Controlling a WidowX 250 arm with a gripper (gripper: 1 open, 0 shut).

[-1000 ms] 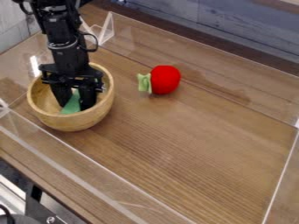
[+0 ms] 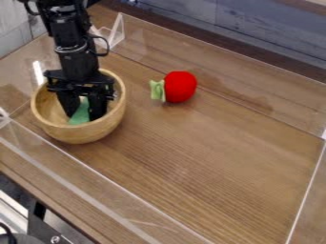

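Note:
My black gripper [image 2: 79, 97] reaches down from the top left into a light wooden bowl [image 2: 112, 122] at the left of the table. Inside the bowl, a green object [image 2: 79, 114] lies between or just under its fingers, partly hidden by them; it looks to be held, though the dark fingers make this hard to see.
A red, rounded object [image 2: 180, 86] with a pale green piece [image 2: 156, 91] at its left lies right of the bowl. The wooden table [image 2: 223, 167] is clear across the right and front. A dark blue-grey surface runs along the back.

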